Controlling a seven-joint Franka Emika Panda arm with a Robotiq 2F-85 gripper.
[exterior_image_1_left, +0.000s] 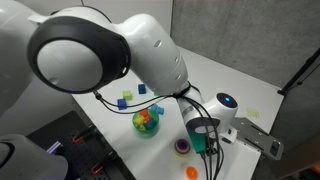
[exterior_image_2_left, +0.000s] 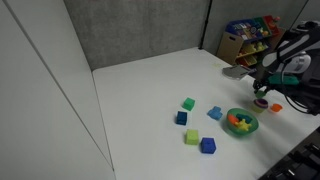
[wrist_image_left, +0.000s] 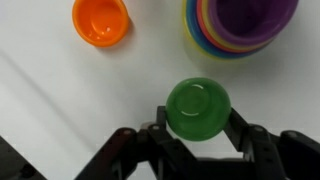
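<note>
A small round green cup (wrist_image_left: 197, 106) is between the fingers of my gripper, which is shut on it in the wrist view. Nested, multi-coloured cups with a purple inside (wrist_image_left: 240, 22) stand just beyond it, at the top of that view. To their left is a separate orange cup (wrist_image_left: 100, 20). Exterior view 1 has the green cup (exterior_image_1_left: 198, 143) close to the nested cups (exterior_image_1_left: 182, 146), partly covered by the arm, with the orange cup (exterior_image_1_left: 192, 172) nearer the front edge.
A green bowl (exterior_image_1_left: 143, 130) holding colourful pieces is left of the cups. Loose blue, green and yellow blocks, such as the blue block (exterior_image_2_left: 208, 145), lie farther off. A metal tray (exterior_image_1_left: 258, 137) is at the right. Much of the white table (exterior_image_2_left: 150, 110) is bare.
</note>
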